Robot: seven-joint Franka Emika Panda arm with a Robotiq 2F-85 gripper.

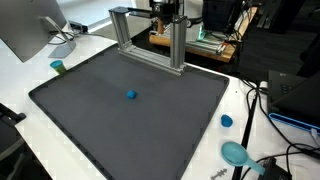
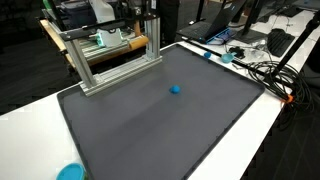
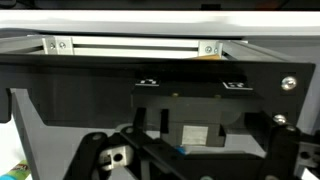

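In the wrist view my gripper reaches up from the bottom edge, its two black fingers (image 3: 147, 103) apart. A dark bar (image 3: 60, 85) with a screw fills the space around the fingertips. Between the fingers the view is dark, with a pale patch (image 3: 195, 134) lower down; whether anything touches the pads cannot be made out. A small blue object (image 1: 131, 94) lies on the grey mat (image 1: 110, 120). At the mat's far edge stands a silver metal frame (image 1: 150, 58); the arm's dark parts are beside its upper end, cut off by the picture's top.
Off the mat, on the white table, are a blue round piece (image 1: 226, 121), a teal bowl (image 1: 240, 157) and a blue-topped green container (image 1: 58, 67). Black cables (image 2: 285, 80) lie beyond the mat's far right side. Most of the mat is bare.
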